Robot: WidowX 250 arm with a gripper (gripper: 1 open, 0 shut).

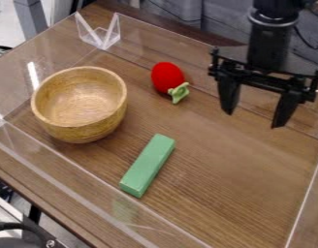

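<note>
My gripper [259, 99] hangs over the right rear of the wooden table, its two dark fingers spread apart with nothing visible between them. To its left sit a round red object [167, 74] and, just beside that, a small light-green item [180, 93]. A wooden bowl [79, 103] is at the left. A green bar [147, 165] lies flat in the front middle of the table.
A clear plastic holder [100, 29] stands at the back left. The table [227, 194] is bare at the front right and below the gripper. A grey covered surface lies behind the table at the back right.
</note>
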